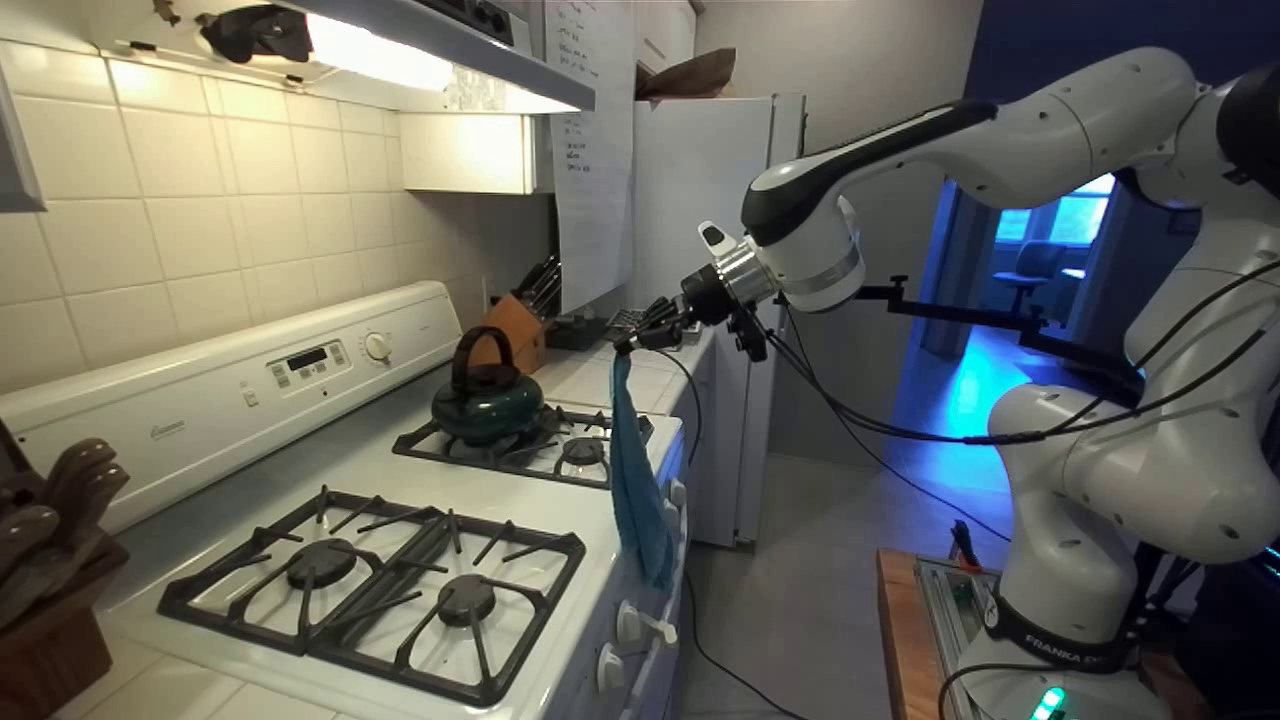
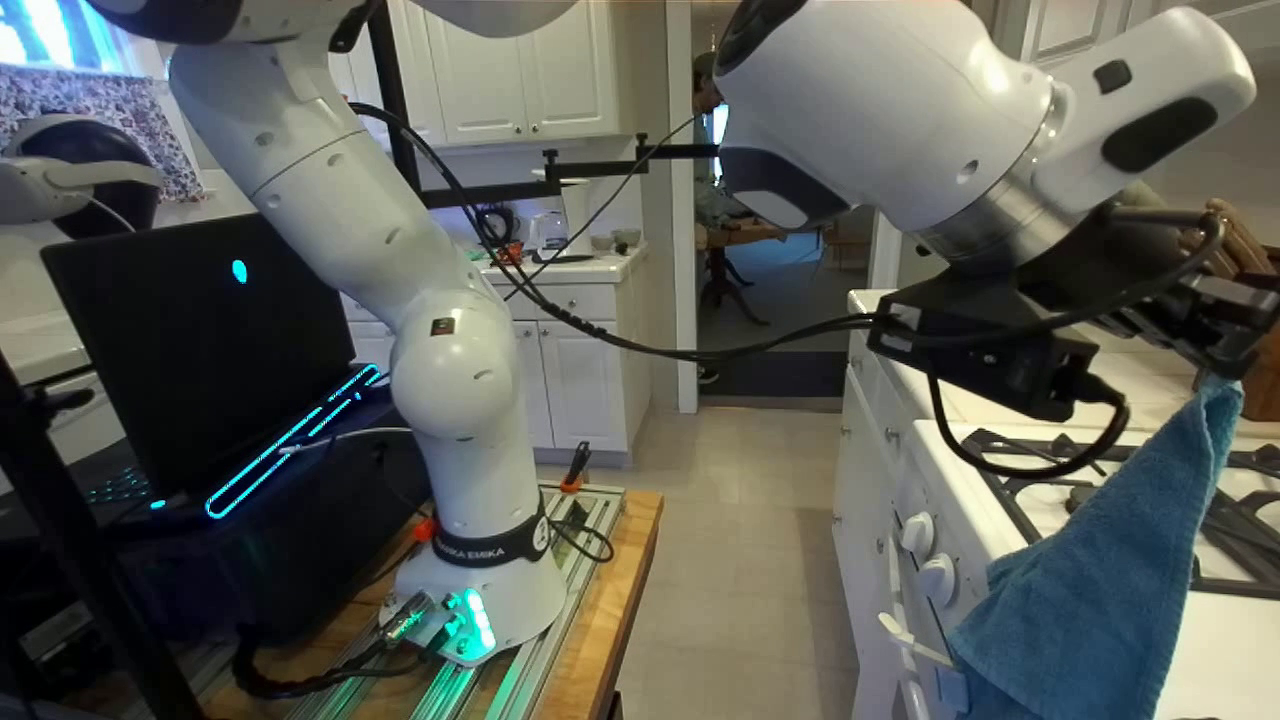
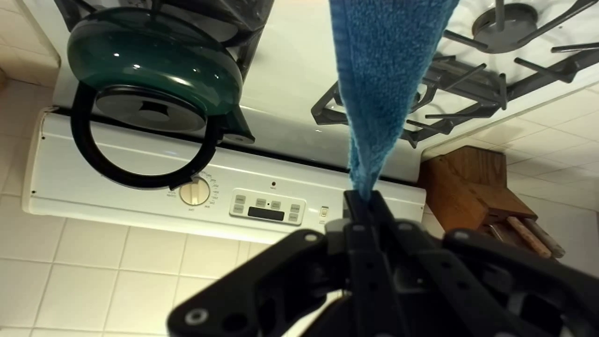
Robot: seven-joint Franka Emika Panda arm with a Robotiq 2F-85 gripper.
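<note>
A blue towel [image 1: 638, 480] hangs from my gripper [image 1: 624, 344], which is shut on its upper corner. In the wrist view the fingertips of the gripper pinch the narrow end of the towel [image 3: 387, 73]. Lower down, the cloth drapes along the stove's front edge by the knobs; exterior view 2 shows the towel [image 2: 1110, 564] widening toward the oven front, its bottom cut off by the frame. Whether its lower part is caught on the oven handle cannot be told.
The white stove [image 1: 480, 504] has black burner grates [image 1: 372, 588] and a dark green kettle [image 1: 487, 406] on a far burner. Knife blocks stand at both ends, one wooden block [image 1: 510, 324] behind the kettle. Floor [image 1: 792, 600] beside the stove is clear.
</note>
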